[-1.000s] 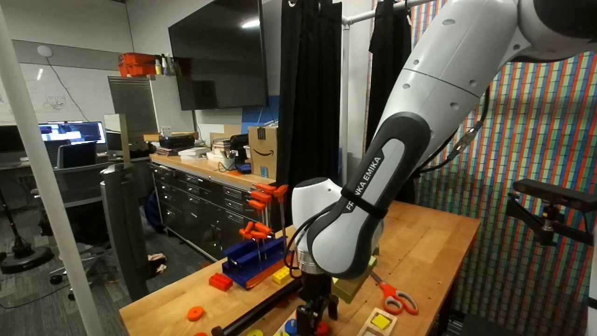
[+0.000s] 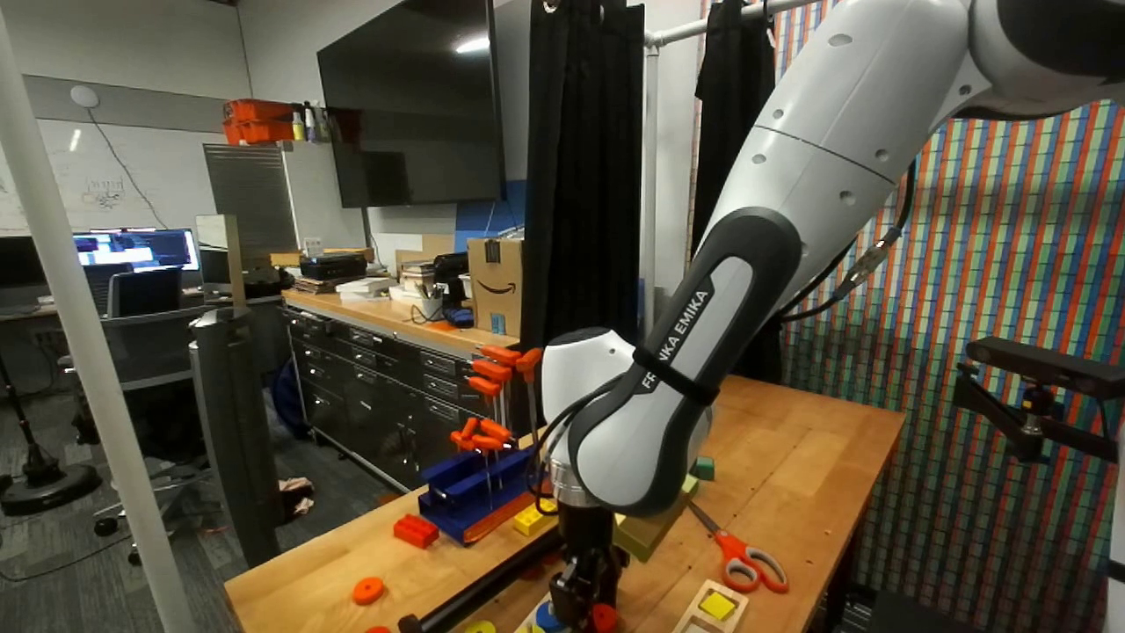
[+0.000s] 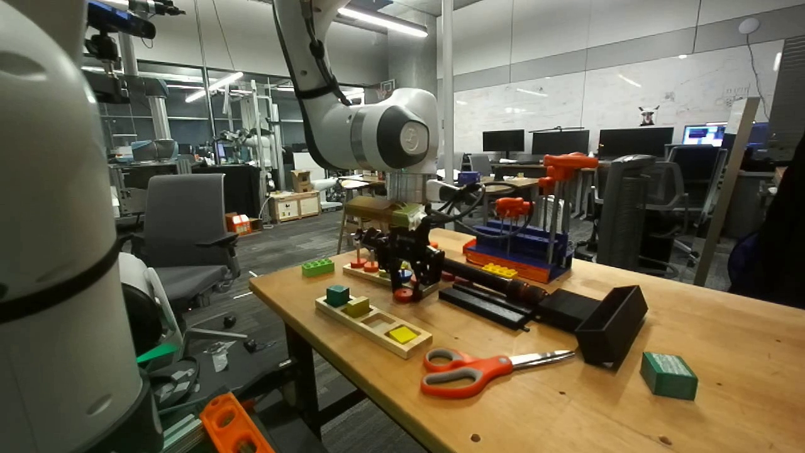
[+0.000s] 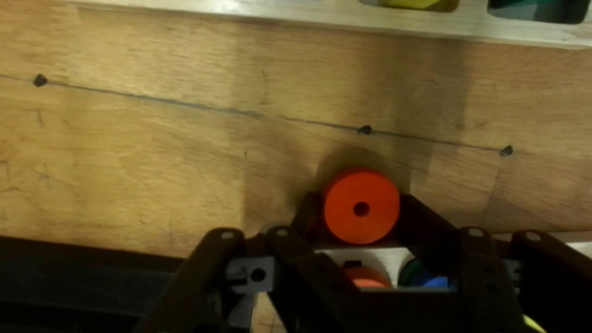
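Note:
A red disc (image 4: 355, 228) with a small central hole is between the fingers of my gripper, one pad against each side. In exterior view 2 the same red disc (image 3: 403, 295) shows low under the gripper (image 3: 411, 285), close to the tabletop; whether it touches the wood I cannot tell. Beside it is a wooden peg board (image 3: 353, 271) carrying coloured pieces, partly hidden by the gripper. Exterior view 1 has the gripper (image 2: 582, 607) at the bottom edge, near a blue piece (image 2: 548, 615).
A wooden tray (image 3: 390, 345) with coloured blocks lies nearby, and orange-handled scissors (image 3: 468, 377) rest in front. A black rail (image 3: 483, 304) runs past the gripper. The blue tool rack (image 3: 521, 235) stands behind. Bare wood separates peg board and tray.
The arm has shifted slightly left in exterior view 1. My gripper's fingers stood farther apart before; now they are closed on the red disc.

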